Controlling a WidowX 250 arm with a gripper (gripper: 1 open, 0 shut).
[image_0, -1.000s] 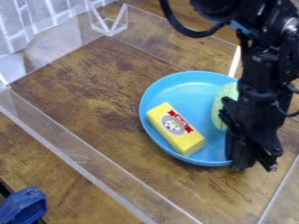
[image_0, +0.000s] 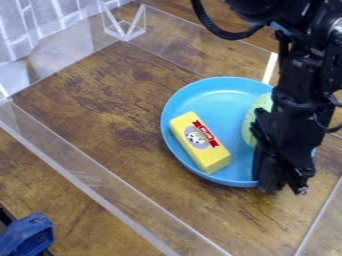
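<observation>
A blue round plate (image_0: 213, 98) lies on the wooden board, holding a yellow block with a red label (image_0: 209, 152) and a pale green oval object (image_0: 250, 124), which is partly behind the robot. The black gripper (image_0: 278, 175) is low at the plate's right edge, beside the green object. Its fingertips are dark and bunched at the rim, and nothing shows clearly between them; whether it is open or shut is hard to see.
Bare wooden surface (image_0: 94, 100) fills the left and front, bordered by clear plastic edges. A blue object (image_0: 27, 236) sits at the lower left corner. A white cloth is at the top left.
The gripper and plate have shifted slightly back; the changes are small.
</observation>
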